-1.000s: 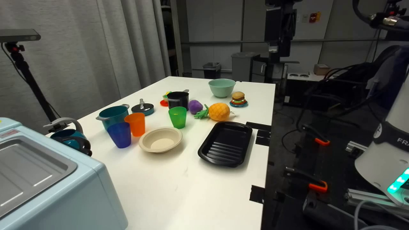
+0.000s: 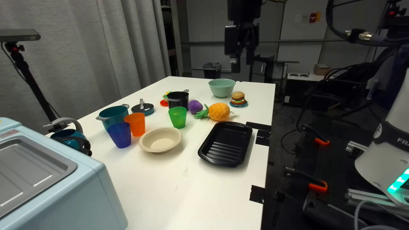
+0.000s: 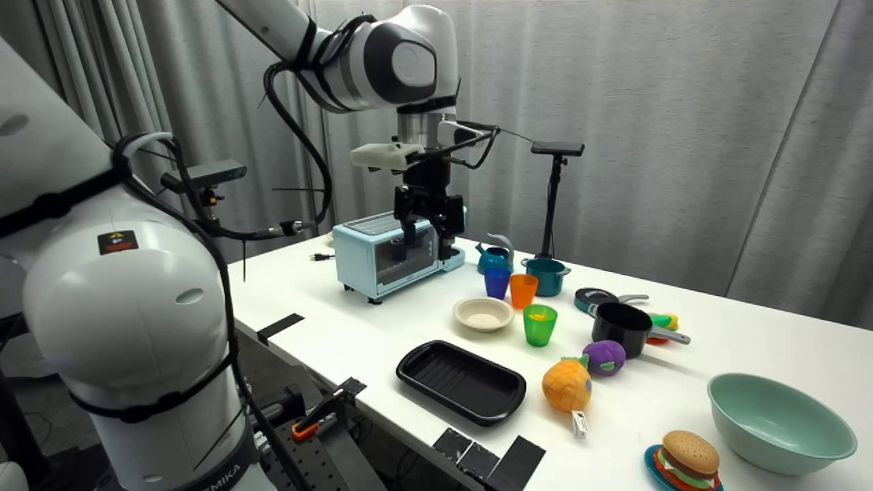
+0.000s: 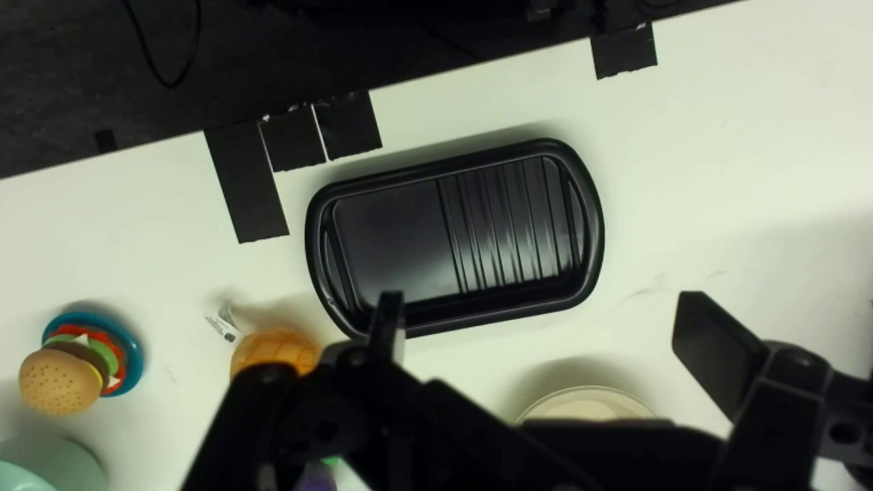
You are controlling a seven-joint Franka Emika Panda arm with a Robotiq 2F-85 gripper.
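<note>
My gripper [image 2: 242, 62] hangs high above the table. In the wrist view its two dark fingers [image 4: 713, 348] stand wide apart, and nothing is held between them. The black ribbed tray [image 4: 393, 237] lies flat below, across the middle of that view. A beige bowl [image 4: 585, 402] shows partly behind the gripper body. The toy pineapple [image 2: 219, 111] is beside the tray, with a purple toy [image 2: 195, 106] near it. Green [image 2: 178, 117], orange [image 2: 135, 123] and blue [image 2: 119, 134] cups stand around the bowl.
A light-blue toaster oven [image 3: 380, 255] stands at one end of the table. Toward the other end are a black pot [image 3: 620, 329], a toy burger [image 3: 691, 453] and a mint bowl [image 3: 777, 417]. A teal pot [image 3: 546, 277] and kettle [image 3: 493, 258] stand behind the cups. White tabletop lies free between oven and tray.
In exterior view 1 my gripper has moved left, from beyond the table's right edge to over the table, still high. The objects on the table have not moved.
</note>
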